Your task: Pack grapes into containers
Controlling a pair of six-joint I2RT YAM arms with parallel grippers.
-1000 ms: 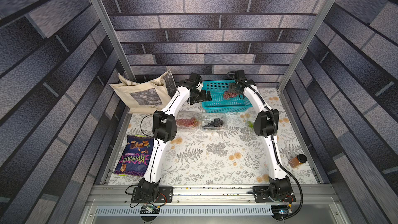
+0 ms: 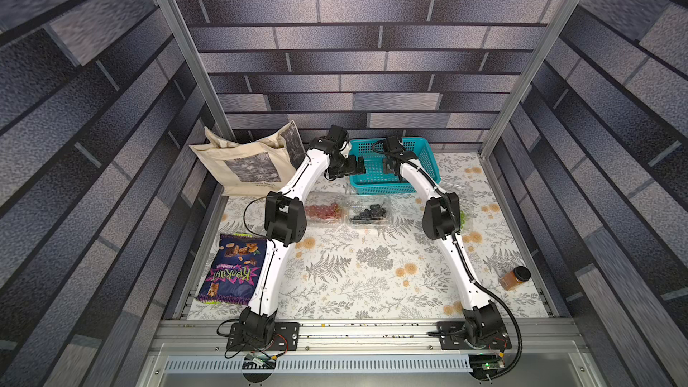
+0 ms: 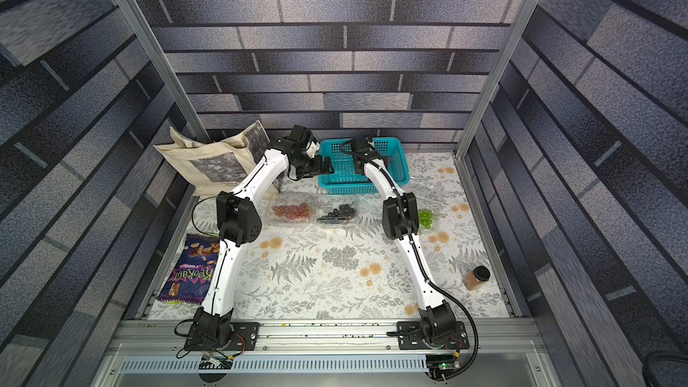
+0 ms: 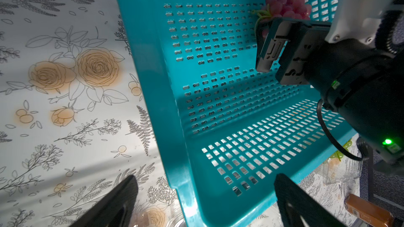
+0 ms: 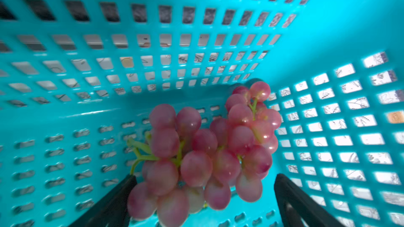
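Pinkish-red grapes (image 5: pixel 197 164) lie in a bunch on the floor of the turquoise basket (image 4: pixel 151 84). My right gripper is inside the basket, open, its fingertips on either side of the bunch's near part. The left gripper stands open at the basket's left edge with nothing between its fingers. In front of the basket, one clear container (image 3: pixel 291 210) holds red grapes and another, beside it, holds dark grapes (image 3: pixel 339 213). Green grapes (image 3: pixel 425 218) sit to the right, partly behind the right arm in the top left view.
A cloth bag (image 2: pixel 251 165) stands at the back left, with a dark snack packet (image 2: pixel 233 270) nearer the front. A brown jar (image 2: pixel 514 278) is at the right. The front middle of the table is clear.
Over the last second my right arm has swung left within the basket, now covering the grapes there from above. The left arm has stayed practically still.
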